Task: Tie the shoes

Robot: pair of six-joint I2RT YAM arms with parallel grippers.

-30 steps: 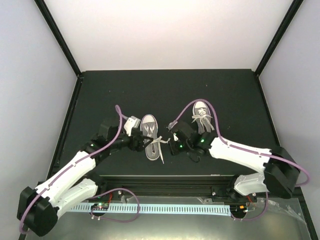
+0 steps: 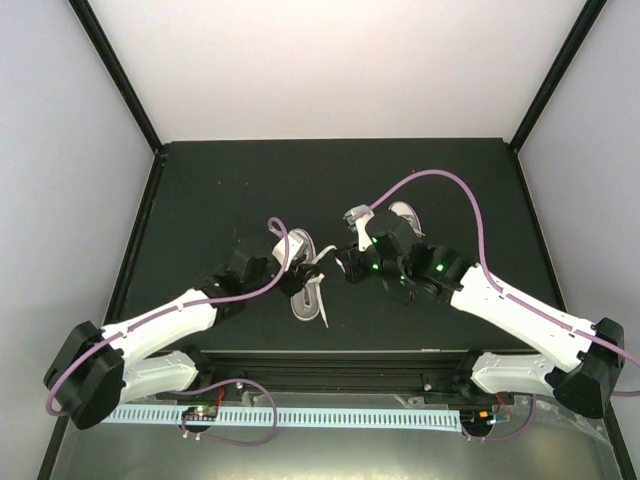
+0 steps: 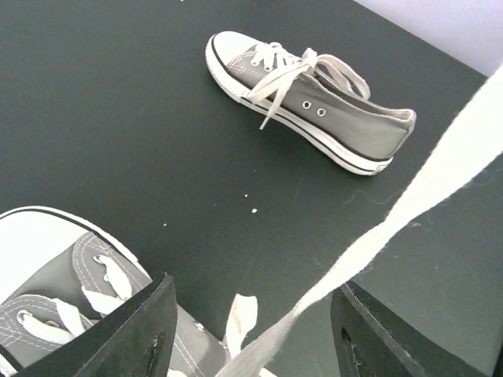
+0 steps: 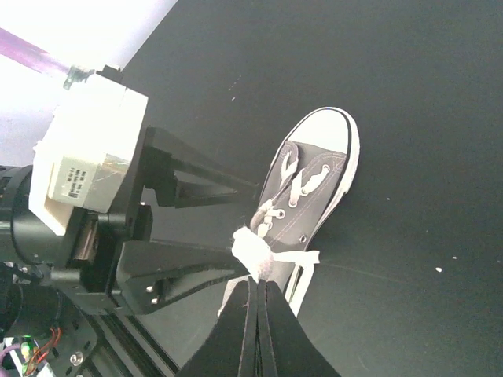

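The left shoe (image 2: 304, 308) lies on the black mat, its white lace loose toward the right. My left gripper is over it, part open, with a lace strand running up between its fingers toward the right gripper in the left wrist view. My right gripper is shut, the white lace (image 4: 253, 250) at its fingertips. The second shoe (image 3: 306, 110), with laces in a bow, lies to the right, partly hidden by the right arm in the top view.
The black mat (image 2: 230, 180) is clear at the back and around the shoes. Its front edge borders a metal rail.
The left gripper has moved right over the near shoe's lace. The right arm has risen and now covers much of the far shoe in the top view.
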